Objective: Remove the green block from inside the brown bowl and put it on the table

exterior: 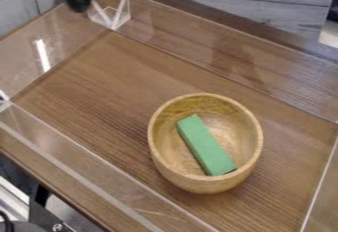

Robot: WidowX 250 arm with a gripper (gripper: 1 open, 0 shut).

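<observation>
The green block (pixel 207 144) lies lengthwise on the floor of the brown bowl (pixel 162 155), fully inside the rim and clear of my gripper. Light wood shows around the block, and nothing covers it. Far from the bowl, at the top left, a dark blurred part of my arm (pixel 55 7) is cut off by the frame's upper edge. The fingers cannot be made out there, so whether they are open or shut does not show.
A clear angular object (pixel 117 15) stands at the back left. Bare wooden table (pixel 86 93) stretches left of the bowl and behind it. At the lower left edge, dark cables (pixel 30 208) hang beside the table.
</observation>
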